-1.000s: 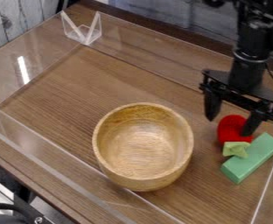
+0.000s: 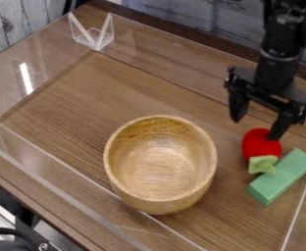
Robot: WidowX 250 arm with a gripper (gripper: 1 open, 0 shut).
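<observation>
My gripper (image 2: 257,117) hangs at the upper right, black, its fingers apart and open. Just below it lies a red strawberry-like object (image 2: 261,142) with a pale green top, beside a green block (image 2: 281,179) on the wooden table. A large tan bowl (image 2: 160,162) sits at the lower middle, left of these objects.
A small clear wire-like item (image 2: 93,29) stands at the upper left. The left and upper middle of the wooden table (image 2: 64,98) are clear.
My gripper has shifted slightly left and up compared with a moment ago, when it was further right over the red object.
</observation>
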